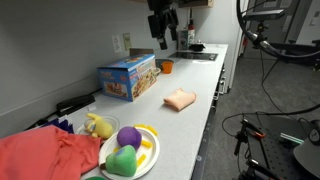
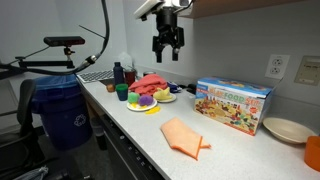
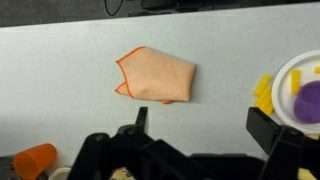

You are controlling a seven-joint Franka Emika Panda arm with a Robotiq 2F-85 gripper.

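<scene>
High above the counter hangs my gripper, its two dark fingers spread wide with nothing between them in the wrist view. Below it an orange-pink folded cloth [image 3: 158,75] lies flat on the white counter, apart from the gripper; it also shows as a small cloth [image 1: 180,99] in exterior view 1. A white plate [image 1: 112,171] at the near end carries a purple ball-like item [image 1: 130,139], a green and red item [image 1: 122,161] and yellow sticks [image 1: 146,143].
A blue food box [image 2: 232,103] stands against the wall, with a tan bowl [image 2: 289,130] and an orange cup [image 2: 313,152] beyond it. Red cloth [image 1: 48,154] is heaped by the plate. Counter around the folded cloth is bare.
</scene>
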